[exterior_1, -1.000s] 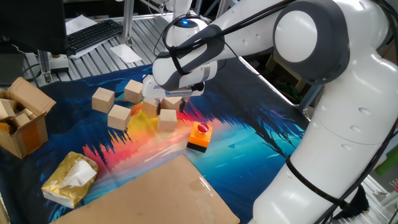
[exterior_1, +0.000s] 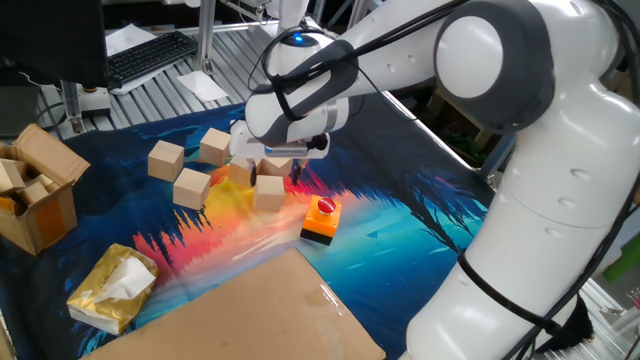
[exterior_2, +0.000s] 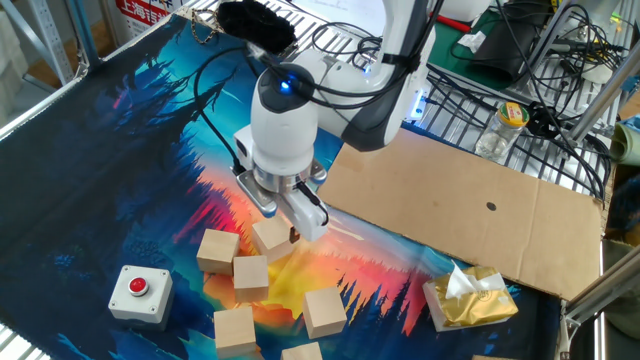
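Note:
Several plain wooden cubes lie loosely grouped on the colourful cloth. In exterior view 1, one cube (exterior_1: 166, 160) is at the group's left, another (exterior_1: 269, 193) at its front right. My gripper (exterior_1: 282, 170) points down at the right end of the group, its hand covering part of a rear cube (exterior_1: 273, 166). In exterior view 2, the gripper (exterior_2: 295, 236) is close beside a cube (exterior_2: 271, 240), overlapping its edge. Whether they touch is unclear. The hand and cubes hide most of the fingers, so how far open the gripper is cannot be made out.
A push-button box (exterior_1: 321, 218) with a red top stands right of the cubes. A gold tissue pack (exterior_1: 113, 290) and a cardboard box (exterior_1: 45, 218) holding blocks are at the left. Flat cardboard (exterior_1: 245, 315) covers the front. Dark cloth right of the button is clear.
A dark finger by the rear cube has shifted very slightly to the right. The arm is almost still, and the cubes stay in the same places.

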